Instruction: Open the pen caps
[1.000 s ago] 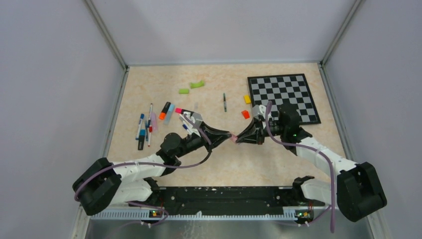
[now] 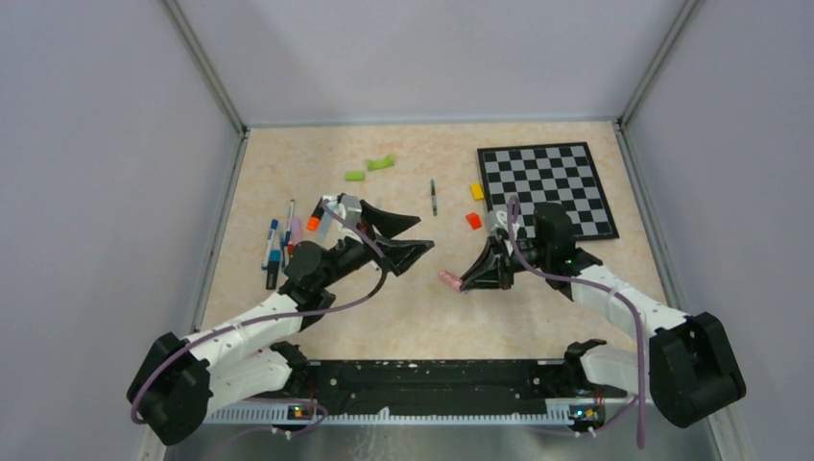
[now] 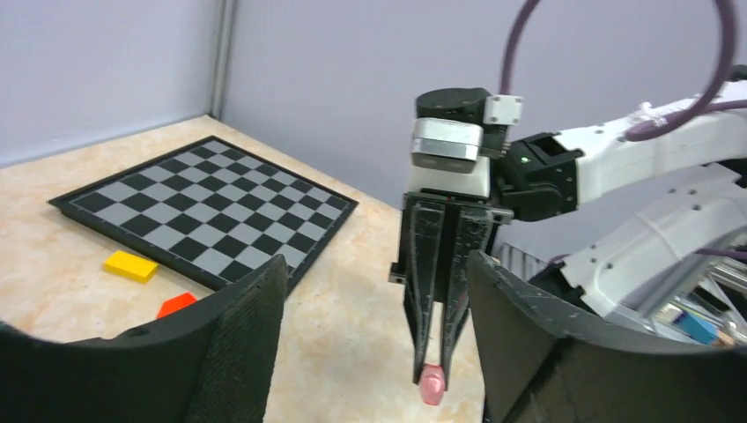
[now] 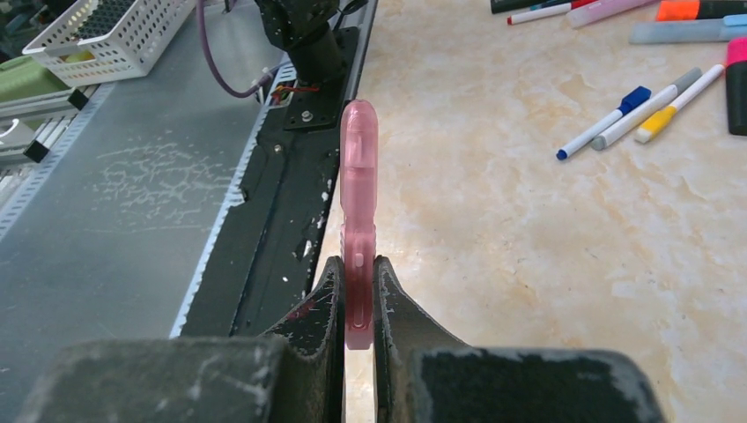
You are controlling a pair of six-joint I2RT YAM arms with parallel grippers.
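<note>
A pink pen stands out from my right gripper, which is shut on its lower part. A joint line crosses the pen just above the fingers; whether its cap is still on I cannot tell. From the left wrist view, only a rounded pink end shows beyond the right fingers. To the left of the pen and apart from it, my left gripper is open with nothing between its fingers. Several markers and pens lie at the table's left, among them an orange-and-black marker.
Two green pieces lie at the back. A thin dark pen rests near the middle. Yellow and red-orange pieces lie beside the checkered board. The table's front middle is clear.
My left gripper was shut at the pink pen's end about a second ago. It has opened and drawn back leftward and up in the view. The pen remains in my right gripper, which has barely moved.
</note>
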